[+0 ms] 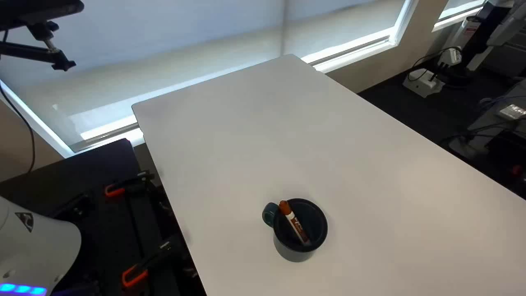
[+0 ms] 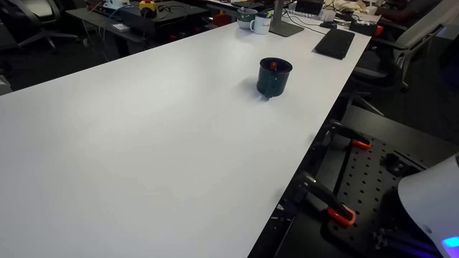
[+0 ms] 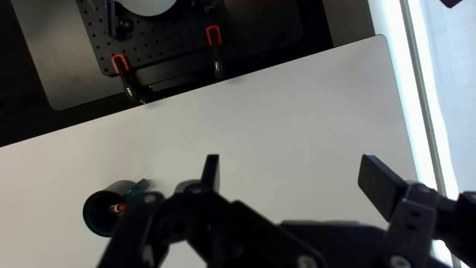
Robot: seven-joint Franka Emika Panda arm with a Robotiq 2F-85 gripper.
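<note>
A dark teal mug (image 1: 299, 250) stands upright on the white table (image 1: 256, 133), and an orange-capped marker (image 1: 294, 223) leans inside it, cap up at the handle side. From the second exterior view, the mug (image 2: 273, 79) shows the orange cap (image 2: 273, 66) just within its rim. High over the table, my gripper is wide open with nothing between its fingers. In the wrist view the mug (image 3: 101, 214) lies to the lower left, partly hidden behind the gripper's left side. Neither exterior view shows the fingertips.
Most of the tabletop is bare. At its far end in the second exterior view are a white mug (image 2: 261, 23), a patterned mug (image 2: 245, 17), a monitor stand (image 2: 285, 28) and a black keyboard (image 2: 335, 43). Orange-handled clamps (image 2: 342, 215) sit beside the table edge.
</note>
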